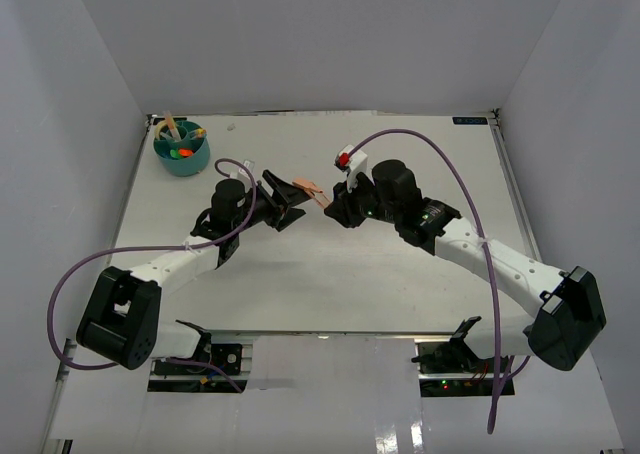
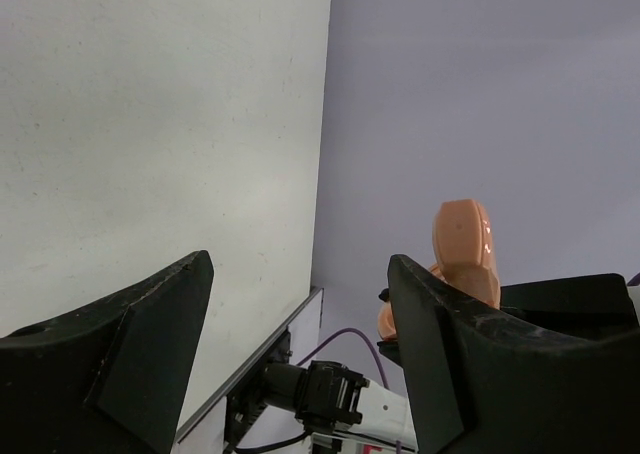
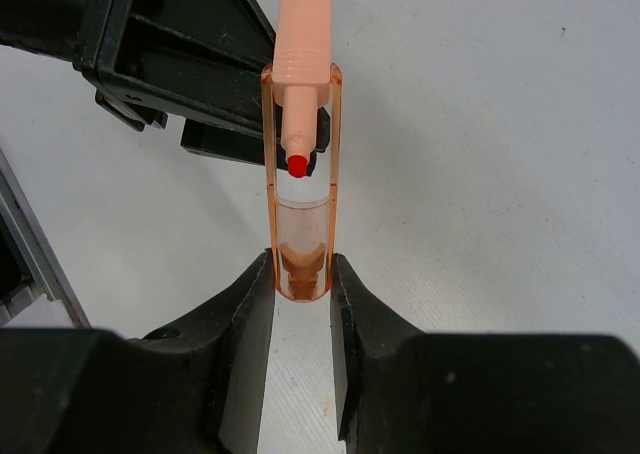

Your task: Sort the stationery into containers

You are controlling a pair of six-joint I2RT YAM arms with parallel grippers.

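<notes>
My right gripper is shut on a translucent peach stationery piece (image 3: 301, 219) with a solid peach top and a red tip. It holds the piece between the two arms over the table's middle. My left gripper (image 1: 290, 199) stands open right at the piece's far end, its black fingers behind the peach top in the right wrist view; in the left wrist view the piece (image 2: 462, 234) shows beside the right finger. Whether it touches is unclear.
A teal multi-compartment container (image 1: 183, 164) with several colourful items stands at the back left. The white table (image 1: 430, 294) is otherwise mostly clear, with grey walls on the sides and back.
</notes>
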